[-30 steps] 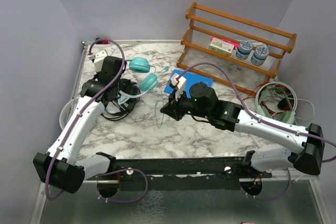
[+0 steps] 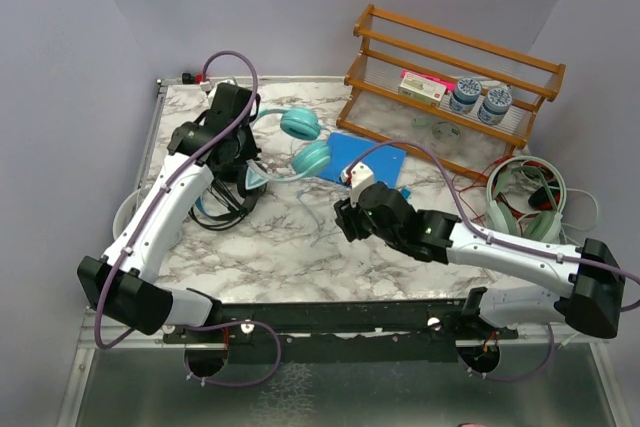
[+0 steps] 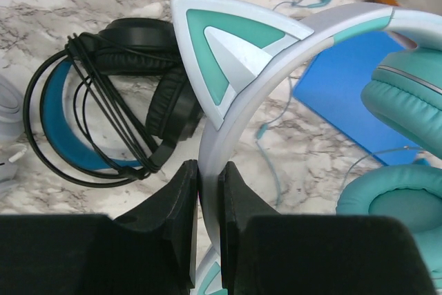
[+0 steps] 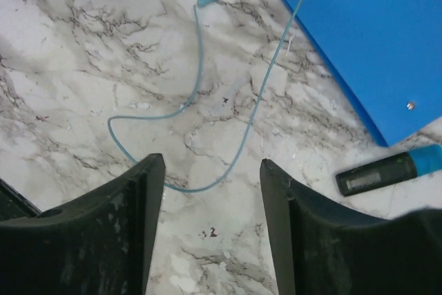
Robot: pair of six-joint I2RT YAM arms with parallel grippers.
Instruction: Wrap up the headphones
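My left gripper is shut on the headband of white-and-teal cat-ear headphones [image 3: 237, 94], held above the table at the left middle, teal cups [image 2: 311, 158] toward the centre. Their thin teal cable [image 4: 199, 60] lies loosely looped on the marble below. My right gripper stands part open over that cable at the centre, nothing seen between its fingers.
Black headphones [image 3: 132, 43] with bundled cable lie under my left arm. A blue board [image 4: 362, 32] and a small dark cylinder [image 4: 376, 177] are near the centre. A wooden rack [image 2: 452, 37] stands behind, more headphones [image 2: 536, 221] at right. The front middle table is clear.
My left gripper has risen and moved right with the headphones, whose cups swing into view further right. My right gripper has moved slightly right, and its fingers appear more open.
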